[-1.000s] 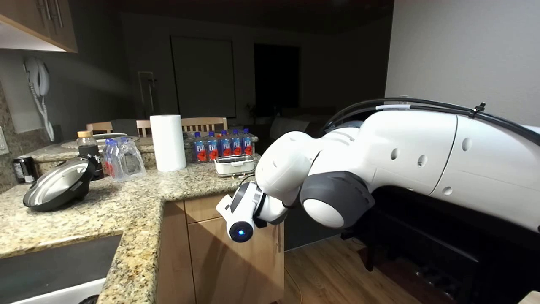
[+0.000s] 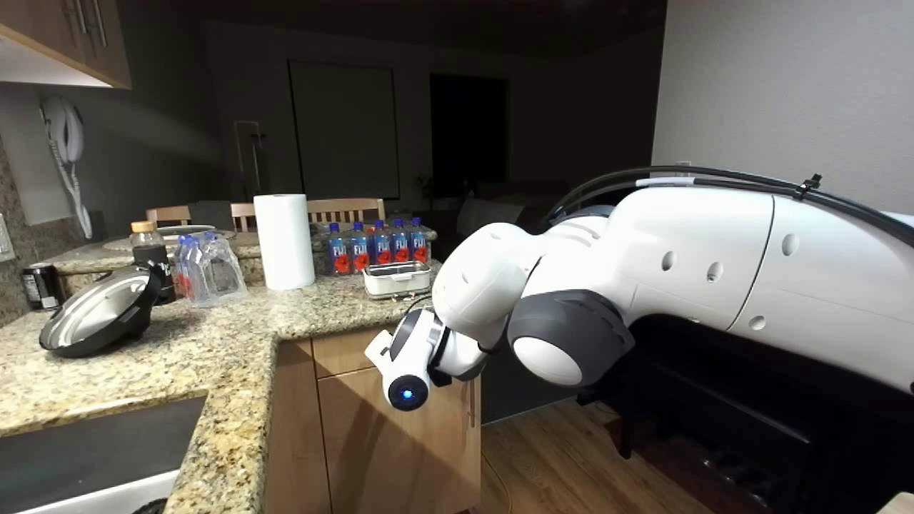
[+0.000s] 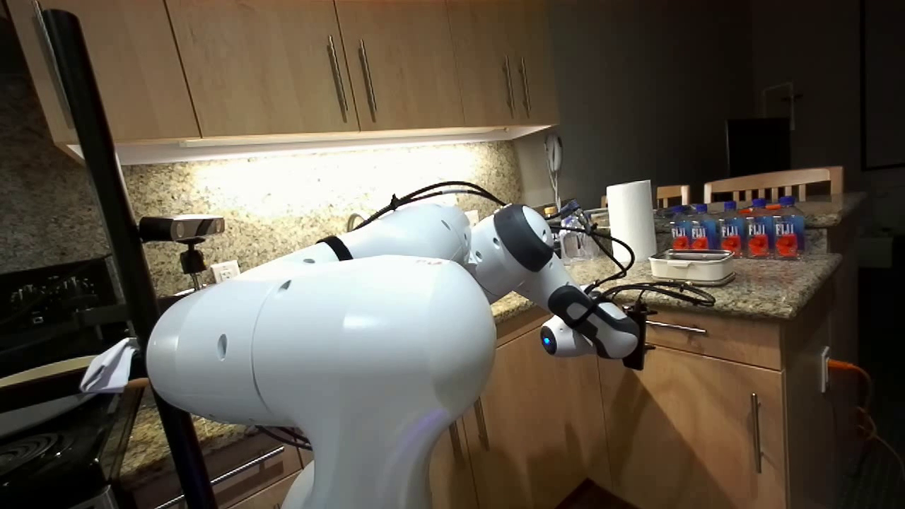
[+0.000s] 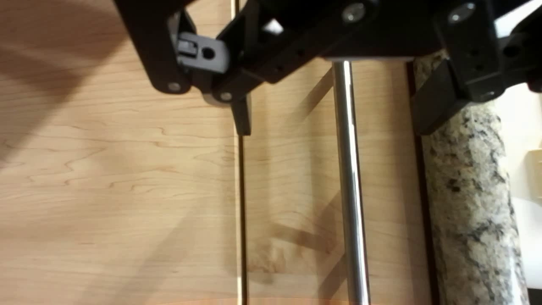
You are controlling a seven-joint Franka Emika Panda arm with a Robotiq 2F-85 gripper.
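In the wrist view my gripper stands open, one finger [image 4: 242, 117] over the seam below the drawer and the other finger [image 4: 438, 101] near the counter edge. A metal bar handle [image 4: 350, 178] on the wooden drawer front [image 4: 300, 178] passes through the gap between them in this view. Neither finger visibly touches the bar, and how deep they reach cannot be told. From the second exterior view, the dark gripper [image 3: 638, 338] is beside the drawer handle [image 3: 676, 327], under the countertop. The drawer looks closed. In the first exterior view my wrist hides the handle.
The granite counter edge [image 4: 470, 203] borders the drawer. On the counter stand a pale lunch container [image 3: 691, 266], a paper towel roll [image 3: 630, 222] and several water bottles [image 3: 759, 232]. A cabinet door [image 3: 696, 416] with a vertical handle [image 3: 756, 433] lies below the drawer.
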